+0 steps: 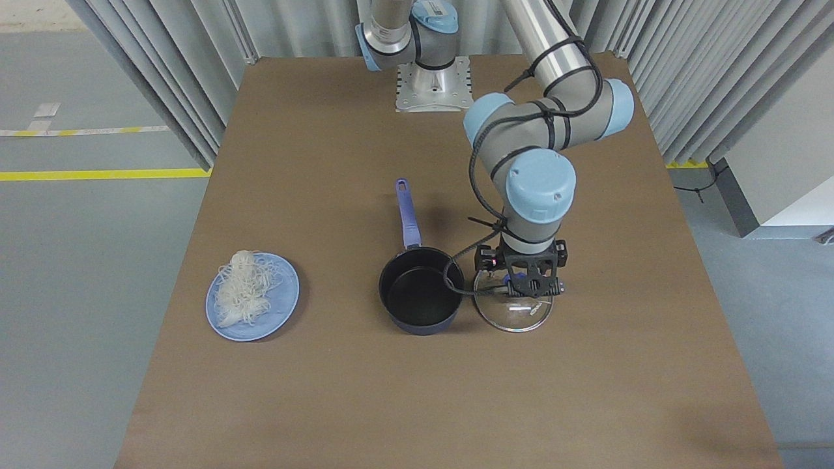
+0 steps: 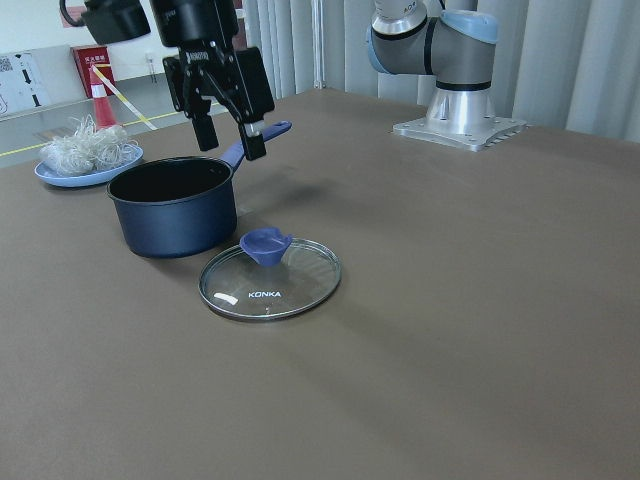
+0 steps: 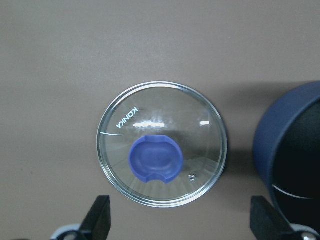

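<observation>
A glass lid (image 3: 118,155) with a blue knob (image 3: 155,158) lies flat on the table, right beside a dark blue pot (image 2: 170,225) with a long blue handle (image 1: 408,211). My gripper (image 2: 225,142) hangs above the lid and pot, open, its two dark fingers wide apart with nothing between them in the wrist view; the lid lies below and between them. A light blue plate (image 1: 277,308) holds a heap of white noodles (image 1: 244,285) to the pot's left in the front view.
My arm (image 2: 455,95) stands on a metal base at the back of the table. The brown tabletop (image 1: 445,398) is clear at the front and right.
</observation>
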